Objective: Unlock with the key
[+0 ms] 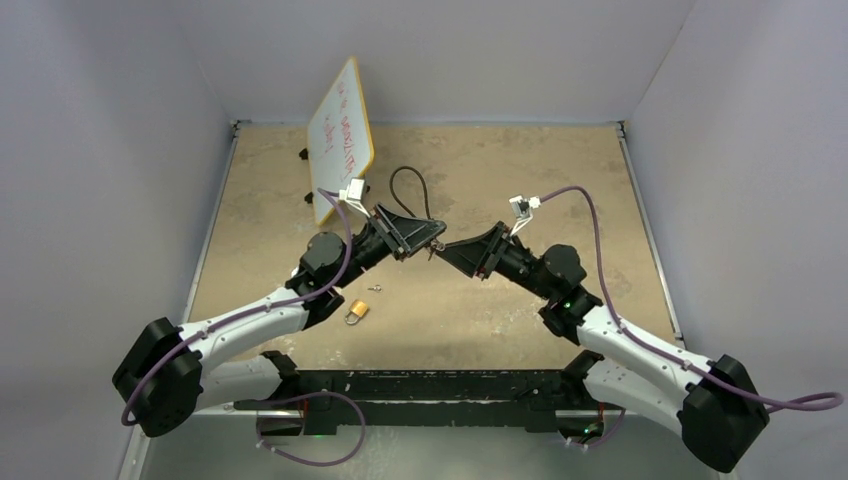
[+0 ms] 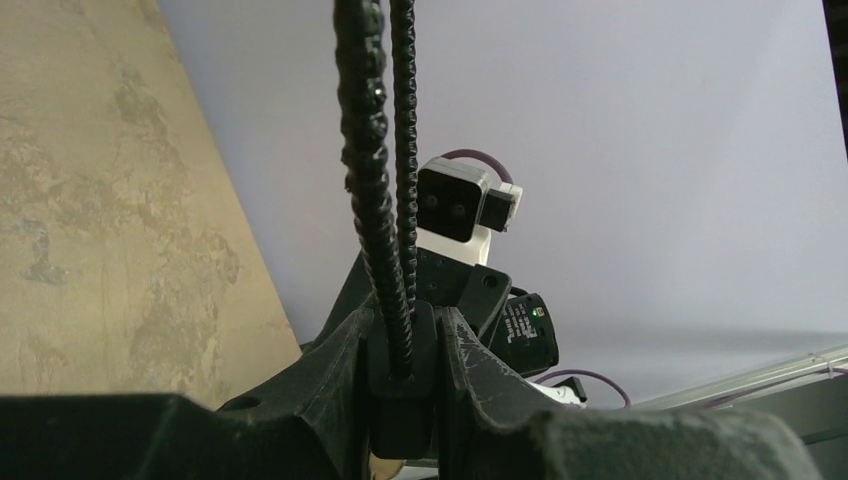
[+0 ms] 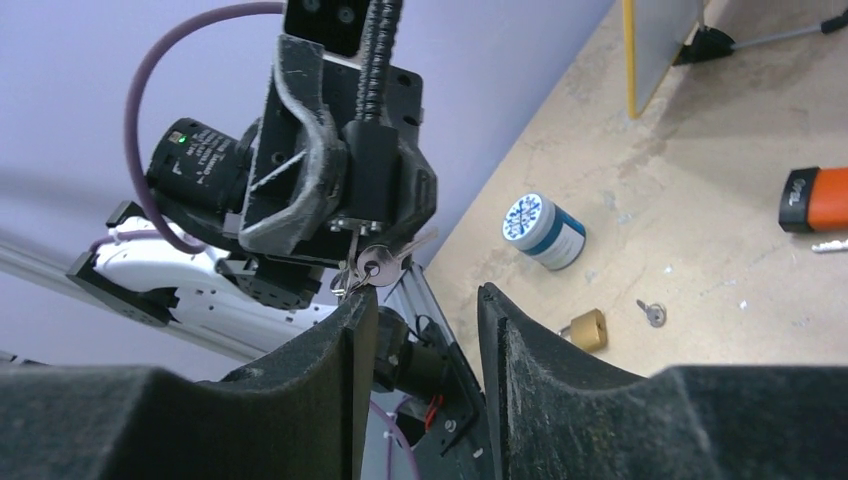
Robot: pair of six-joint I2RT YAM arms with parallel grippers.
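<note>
My left gripper (image 1: 432,236) is raised over the mid table, shut on a black cable lock with a ribbed cable. A bunch of keys (image 3: 378,264) hangs at the cable lock's end in the right wrist view. My right gripper (image 1: 448,250) is open, its fingertips right by the keys; whether they touch cannot be told. The brass padlock (image 1: 356,311) (image 3: 589,330) lies on the table below the left arm, with a small loose key (image 1: 374,288) (image 3: 655,312) near it.
A whiteboard (image 1: 338,140) stands at the back left. A blue-and-white jar (image 3: 543,231) and an orange-black object (image 3: 815,199) rest on the table. The back right of the table (image 1: 560,170) is clear.
</note>
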